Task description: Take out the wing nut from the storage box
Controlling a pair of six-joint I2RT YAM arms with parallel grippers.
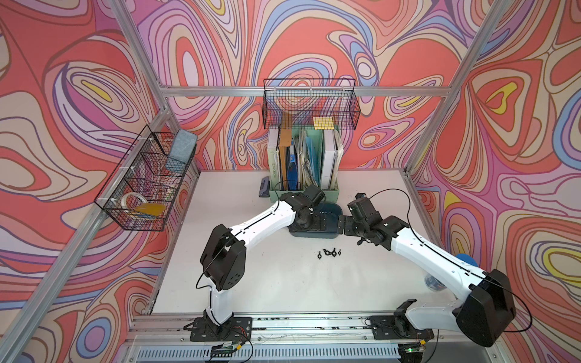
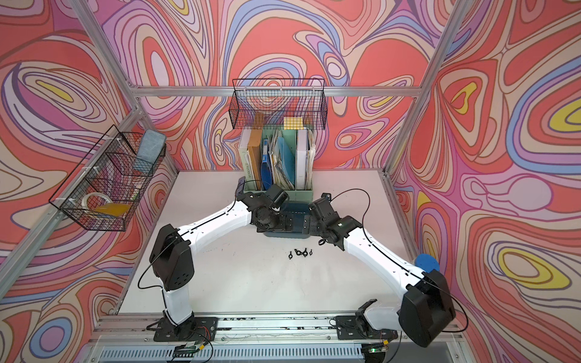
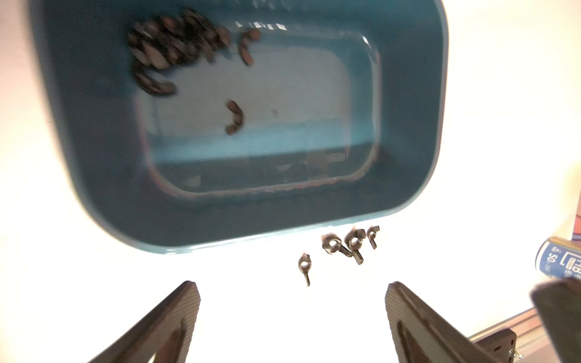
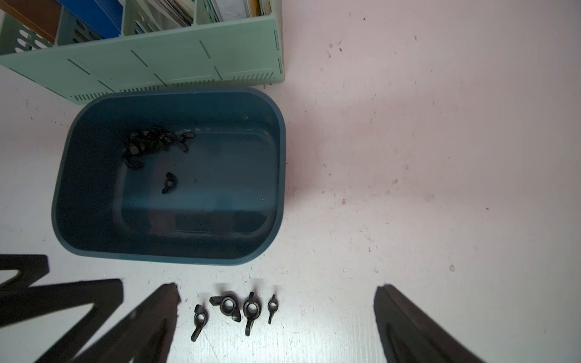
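The dark blue storage box (image 4: 199, 259) stands on the table, partly covered by my left gripper in both top views. Inside, a heap of black wing nuts (image 4: 148, 141) fills the far-left corner, and a single wing nut (image 4: 169, 182) lies by itself on the box floor. Several more wing nuts (image 4: 251, 307) lie on the table just in front of the box. My left gripper is open above the box's front side, nothing between its fingers. My right gripper hangs open to the right of the box, also empty.
Directly behind the box stands a green file holder (image 4: 181, 57) full of folders. The table (image 4: 423, 181) right of the box is bare. At the table's right side is a can (image 3: 559, 257). The two grippers are close together.
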